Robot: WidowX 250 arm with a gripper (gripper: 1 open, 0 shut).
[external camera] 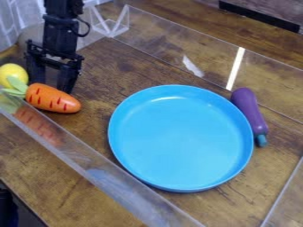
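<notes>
My black gripper (53, 66) hangs low at the upper left, just behind an orange toy carrot (53, 99) with a green top. A yellow round toy (13, 74), partly cut by the frame edge, lies left of the gripper. Its fingers are dark against their shadow, so I cannot tell whether they are open or shut. A large blue plate (180, 137) sits in the middle right, and a purple toy eggplant (249, 115) lies to its right.
Clear plastic walls (95, 173) border the wooden work area. The wood between the gripper and the plate's back is clear.
</notes>
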